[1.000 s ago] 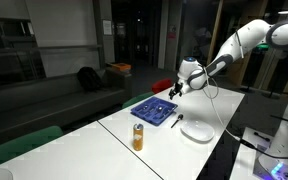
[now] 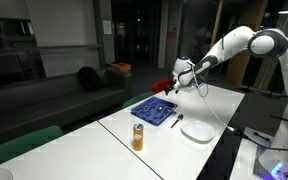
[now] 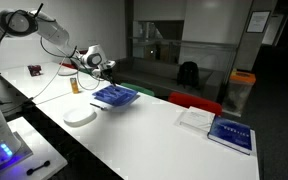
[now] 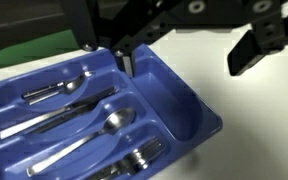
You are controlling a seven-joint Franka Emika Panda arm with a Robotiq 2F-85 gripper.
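A blue cutlery tray [image 2: 149, 110] lies on the white table, its compartments seen from above in the wrist view. Inside it are a spoon [image 4: 116, 121], a fork [image 4: 138, 160] and other silver cutlery. One long compartment [image 4: 169, 97] nearest the gripper's middle looks empty. My gripper is open above the tray's edge, its dark fingers wide apart with nothing between them. In the first exterior view the gripper [image 2: 172, 90] hangs at the tray's far right end. A dark utensil [image 2: 177, 121] rests on the table beside the tray.
A white plate [image 2: 197, 129] sits near the table's front edge, and an orange bottle [image 2: 138, 137] stands left of it. In the second exterior view a white booklet [image 3: 197, 119] and a blue book [image 3: 230, 134] lie at the right. Much of the table is bare.
The arm has shifted over the last second, the gripper staying near the tray's far right end. Tray, plate, bottle and dark utensil have kept their places.
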